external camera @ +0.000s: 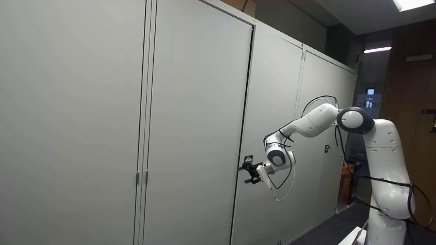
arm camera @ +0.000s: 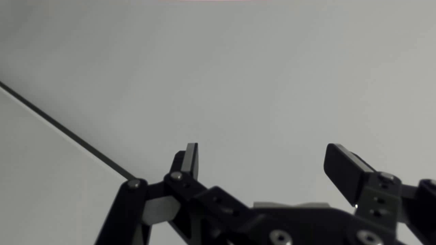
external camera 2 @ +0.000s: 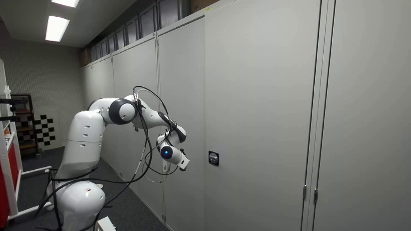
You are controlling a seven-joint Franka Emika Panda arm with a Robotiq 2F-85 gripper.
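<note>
A grey cupboard door (external camera 2: 262, 96) carries a black recessed handle (external camera 2: 214, 158) near its edge. My gripper (external camera: 244, 175) is just below this handle (external camera: 248, 158) in exterior view 1, tilted, with its fingers spread. In the wrist view the gripper stands open and nothing lies between its fingertips. That view is filled by plain grey door panel (arm camera: 245, 81), crossed at the left by a dark door seam (arm camera: 69, 132); the handle does not show there. Exterior view 2 hides the fingers behind the hand. Whether a finger touches the door I cannot tell.
Another handle (external camera: 327, 148) sits on a cupboard farther right. Two slim metal hinges (external camera: 142, 178) flank the seam at the left. Loose cables (external camera 2: 133, 179) hang along the arm. Air in front of the doors is free.
</note>
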